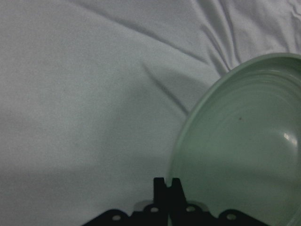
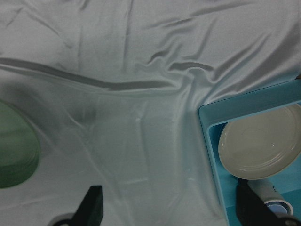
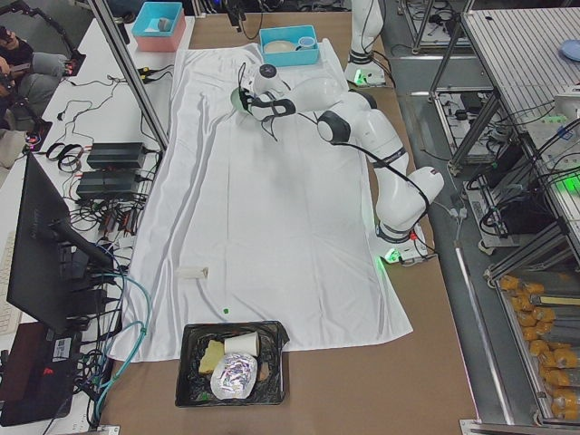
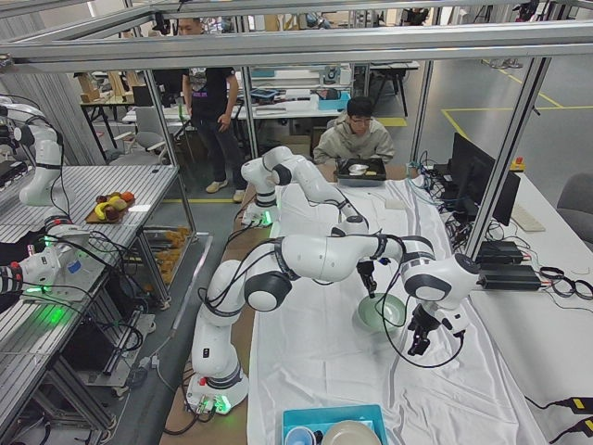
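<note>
A pale green bowl (image 4: 380,312) is on the white cloth, mostly behind the arms in the camera left view. In the left wrist view my left gripper is shut on the rim of the bowl (image 1: 244,141), at its near side. My right gripper stands open, nothing visible between its fingers, beside the bowl (image 2: 14,146); in the camera right view the right gripper (image 4: 422,334) is above the cloth, just right of the bowl.
A blue bin (image 2: 209,141) holding a plate (image 2: 258,141) and cups stands at the table's end. A black tray (image 3: 190,362) with assorted items is at the opposite end. The cloth between them is largely clear. Monitors and cables line one side.
</note>
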